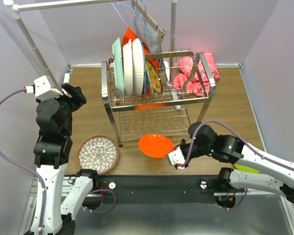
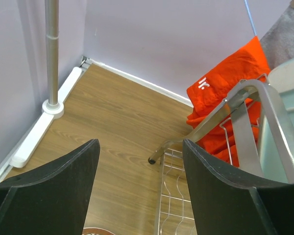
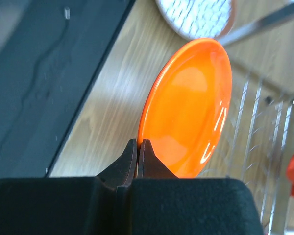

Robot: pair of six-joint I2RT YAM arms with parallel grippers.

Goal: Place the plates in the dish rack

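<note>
Gripped at its rim, an orange plate (image 3: 191,103) tilts up from the fingertips of my right gripper, which is shut on it. From above, the same plate (image 1: 154,146) shows in front of the dish rack (image 1: 159,104), clear of the rack's wires. The rack's upper tier holds several upright plates, among them a white plate (image 1: 138,66), on its left half. A patterned plate (image 1: 98,154) with a brown rim lies flat on the table at the front left. My left gripper is open and empty, to the left of the rack.
Pink cloth (image 1: 210,68) lies at the rack's right and back. An orange cloth (image 2: 230,83) hangs behind its left end. A green plate (image 1: 246,169) is partly hidden by the right arm. The wooden surface (image 1: 85,98) left of the rack is bare.
</note>
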